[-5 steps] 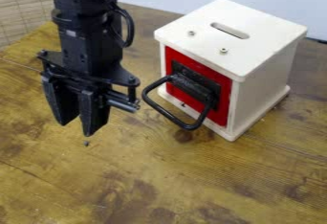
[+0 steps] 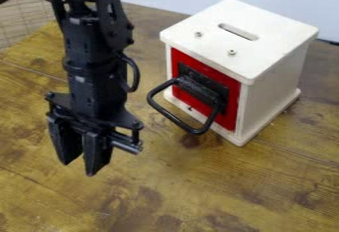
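My black gripper (image 2: 82,147) hangs low over the wooden table at the left of the camera view, its two dark fingers pointing down; whether they are apart or together is hard to make out. To its right stands a white box (image 2: 241,38) with a slot in the top and a red front panel (image 2: 228,119). A black U-shaped handle (image 2: 181,119) sticks out from that panel toward the gripper, apart from it.
The wooden table (image 2: 199,196) is bare in front of the box and gripper. A woven mat (image 2: 24,18) lies at the back left, and a pale wall runs behind.
The gripper has moved down, a little farther from the handle. The box and handle stand unchanged.
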